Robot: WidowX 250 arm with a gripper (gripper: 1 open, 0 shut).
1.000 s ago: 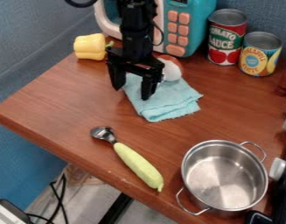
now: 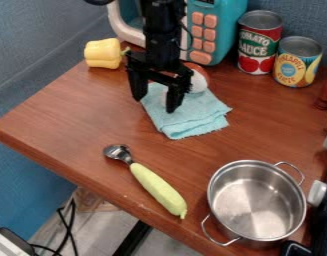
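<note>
The black arm reaches down from the top to its gripper [image 2: 159,84], low over a light blue cloth [image 2: 193,119] at the middle of the table. A white round object with some orange [image 2: 197,80] sits at the cloth's back edge, just right of the gripper. Whether the fingers hold part of the cloth or stand empty is unclear. An ice-cream scoop [image 2: 118,152] with a pale yellow handle lies nearer the front. A steel pot [image 2: 257,200] stands at the front right.
A toy microwave [image 2: 211,40], a red tomato can [image 2: 257,45] and a yellow can [image 2: 298,62] line the back; a yellow object [image 2: 103,53] sits back left. Dark items crowd the right edge. The table's left part [image 2: 72,120] is otherwise clear.
The gripper has risen or shifted very slightly over the last second; the other objects look unmoved.
</note>
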